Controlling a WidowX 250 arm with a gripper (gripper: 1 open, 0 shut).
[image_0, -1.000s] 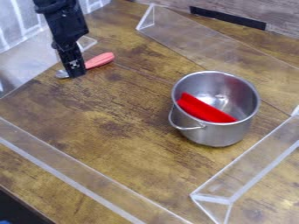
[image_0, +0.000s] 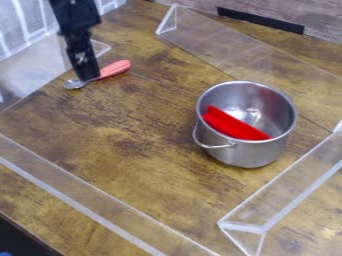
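My gripper (image_0: 84, 62) hangs at the upper left, dark and blurred, its fingertips just over a small utensil with a pink handle (image_0: 114, 68) and a metal head (image_0: 75, 84) on the wooden table. Whether the fingers are open or shut, or touch the utensil, I cannot tell. A steel pot (image_0: 245, 148) stands at the right with a long red object (image_0: 233, 125) inside.
Clear plastic walls (image_0: 214, 45) border the table at the back, left, lower left and right (image_0: 281, 195). The wooden table (image_0: 120, 150) is bare across the middle and front.
The gripper was down and forward over the utensil about a second ago and has since risen slightly toward the back. The pot looks unchanged.
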